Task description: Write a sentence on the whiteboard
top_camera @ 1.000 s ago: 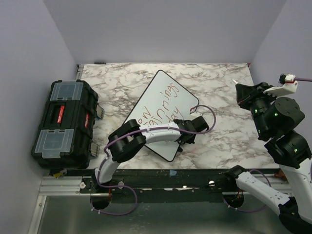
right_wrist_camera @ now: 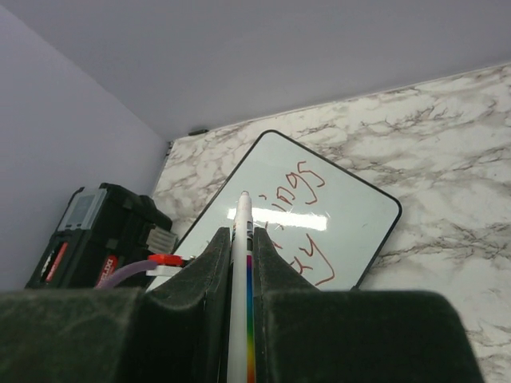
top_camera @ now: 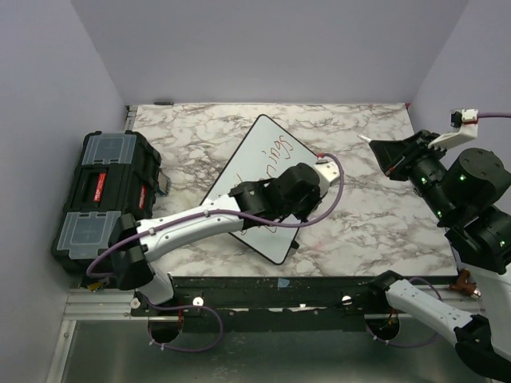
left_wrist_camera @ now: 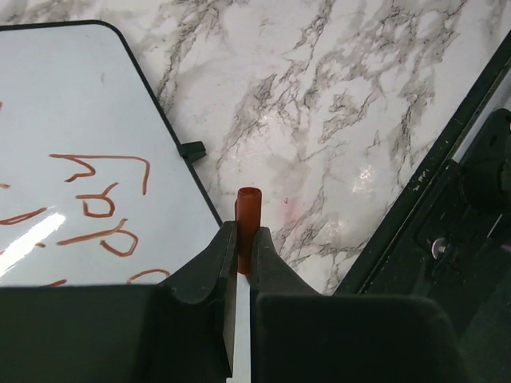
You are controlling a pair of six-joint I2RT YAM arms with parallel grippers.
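The whiteboard [top_camera: 247, 157] lies tilted on the marble table, bearing red handwriting in several lines. In the left wrist view, a reddish-brown round piece [left_wrist_camera: 248, 209] is pinched in my left gripper; whether it is a cap or a whole marker cannot be told. That gripper is above the lower right part of the board, its fingers mostly hidden by the wrist in the top view. To the board's right and apart from it, my right gripper is shut on a slim white marker [right_wrist_camera: 243, 209] with a rainbow stripe, its narrow end pointing out.
A black toolbox [top_camera: 104, 199] stands at the left. Small dark clips hold the board's edge. Bare marble [top_camera: 359, 227] lies between the board and the right arm; grey walls enclose the back and sides.
The left arm has risen off the board toward the top camera. The right gripper and its marker have shifted slightly left. The red writing looks unchanged where visible.
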